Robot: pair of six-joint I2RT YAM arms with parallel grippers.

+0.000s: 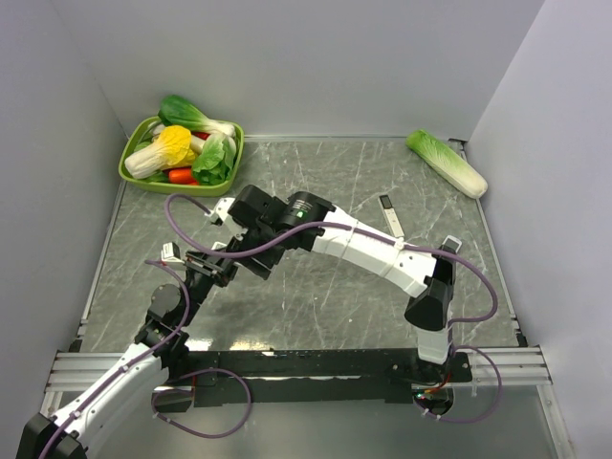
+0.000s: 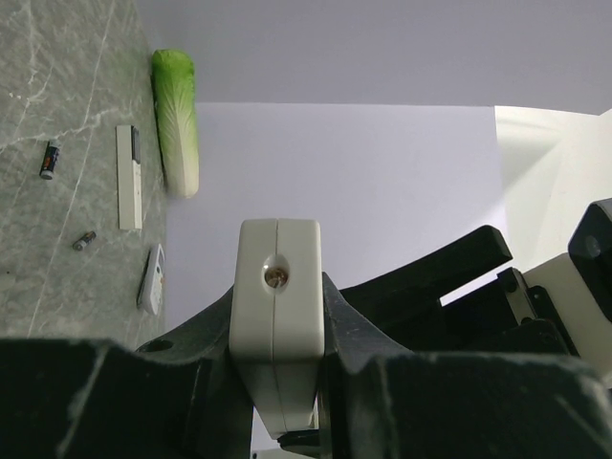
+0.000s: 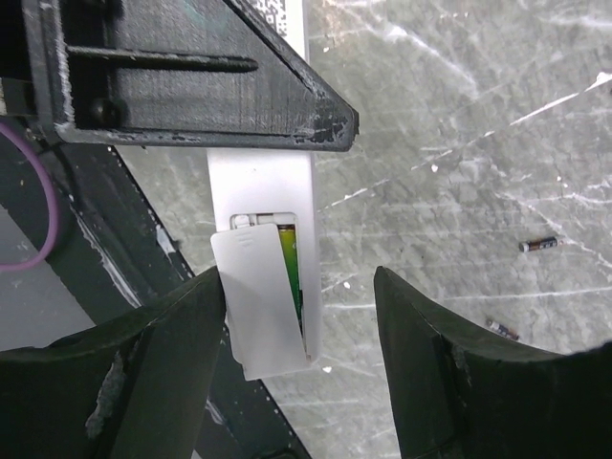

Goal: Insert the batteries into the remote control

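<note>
My left gripper is shut on the white remote (image 2: 275, 296), holding it up off the table. In the right wrist view a left finger (image 3: 206, 96) crosses the remote's upper part. The white battery cover (image 3: 260, 298) lies skewed over the battery bay, its upper end shifted left and overhanging the remote's edge. Along its right side a green battery (image 3: 289, 251) shows in the uncovered strip; the rest of the bay is hidden. My right gripper is open around the remote's lower end, its left finger close to the cover, its right finger clear of the remote.
Two small batteries (image 3: 538, 245) lie loose on the marble table. Another slim white remote (image 1: 391, 215) and a small white device (image 1: 451, 244) rest on the right, near a cabbage (image 1: 447, 163). A green vegetable basket (image 1: 182, 189) stands back left. The middle back is clear.
</note>
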